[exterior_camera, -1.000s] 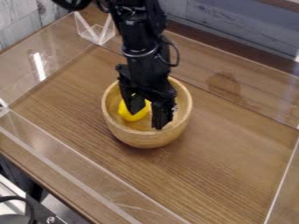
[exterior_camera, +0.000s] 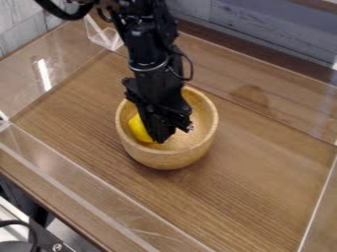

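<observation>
A light wooden bowl sits on the wooden table in the middle of the view. Inside it, on the left, lies a yellow object, partly hidden by the black gripper. The gripper reaches down into the bowl over that object; its fingertips are dark and overlapping, so whether anything is between them cannot be made out.
A clear plastic container stands at the back left. The wooden table is clear to the right and in front. A cable runs at the lower left corner.
Over the last second the gripper has shifted a little left within the bowl and now covers more of the yellow object.
</observation>
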